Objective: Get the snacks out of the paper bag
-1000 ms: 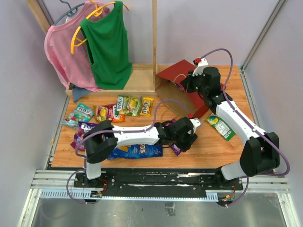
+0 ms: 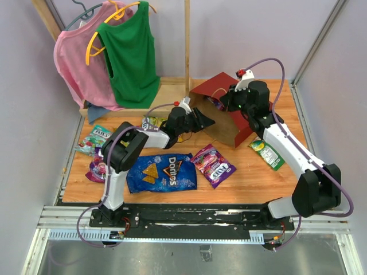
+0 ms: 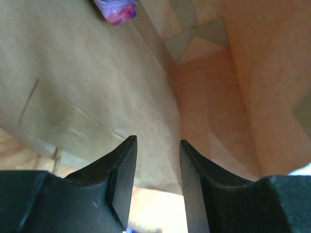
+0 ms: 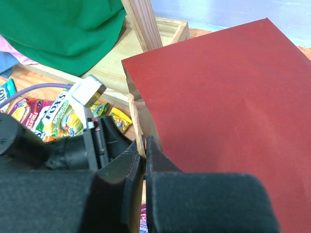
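The red paper bag [image 2: 245, 122] lies on its side, tilted, its brown mouth facing left. Inside it a purple snack packet [image 3: 116, 8] shows near the upper edge of the left wrist view. My left gripper [image 2: 206, 122] is at the bag's mouth; its fingers [image 3: 127, 167] are apart, nothing between them. At the bag's upper rim, my right gripper is shut on the bag's twisted paper handle [image 4: 134, 114]. Out on the table lie a purple-red packet [image 2: 214, 165], a blue Doritos bag [image 2: 163, 173] and a teal packet [image 2: 93, 140].
A green packet [image 2: 267, 153] lies to the right of the bag. Behind stands a wooden rack [image 2: 172, 91] with a pink top [image 2: 80, 54] and a green top [image 2: 133, 57]. Bare table shows at the front right.
My left gripper has moved from above the purple-red packet, back and up to the bag's mouth, leaving that packet uncovered on the table. The right arm has hardly moved.
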